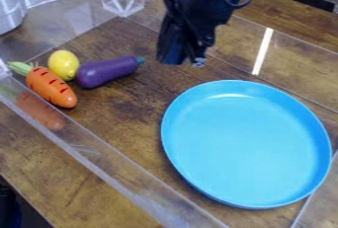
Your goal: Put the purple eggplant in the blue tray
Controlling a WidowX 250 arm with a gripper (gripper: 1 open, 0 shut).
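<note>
The purple eggplant (106, 72) lies on the wooden table at the left, its narrow end pointing right. To its right and higher up hangs my dark, blurred gripper (183, 56), apart from the eggplant. How far its fingers are spread does not show clearly. The blue tray (247, 141), round and empty, rests at the lower right.
Close to the eggplant's left sit a yellow lemon (62, 64) and an orange toy carrot (51, 88). A clear plastic wall (113, 163) runs along the near left side. Bare wood separates the eggplant from the tray.
</note>
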